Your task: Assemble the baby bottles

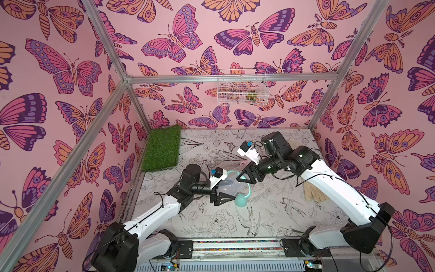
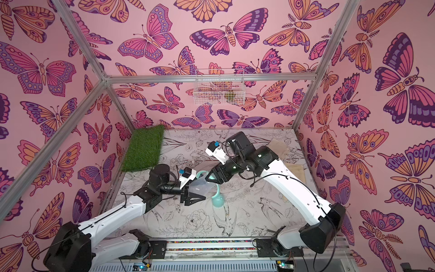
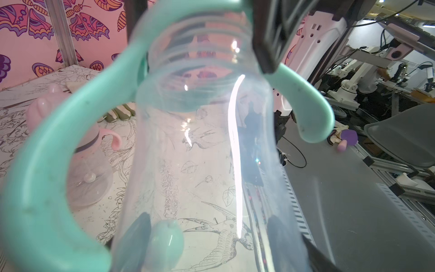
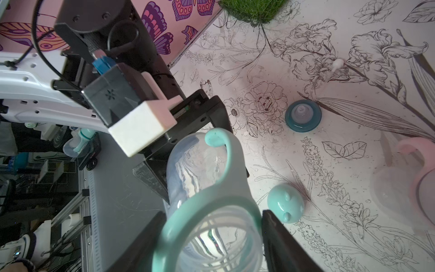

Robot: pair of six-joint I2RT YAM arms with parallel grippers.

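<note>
My left gripper (image 1: 222,195) is shut on a clear bottle (image 3: 204,181), held tilted over the table. A teal handle ring (image 3: 54,149) is around the bottle's threaded neck. My right gripper (image 2: 213,177) is at that neck and ring, its fingers either side, part open; their grip is unclear. On the table lie a teal cap (image 4: 285,203) and a blue teat ring (image 4: 302,115). A second bottle with pink handles and top (image 3: 88,167) stands behind.
A grass mat (image 1: 160,148) lies at the back left, beige gloves (image 1: 315,190) at the right. A wire basket (image 1: 242,97) hangs on the back wall.
</note>
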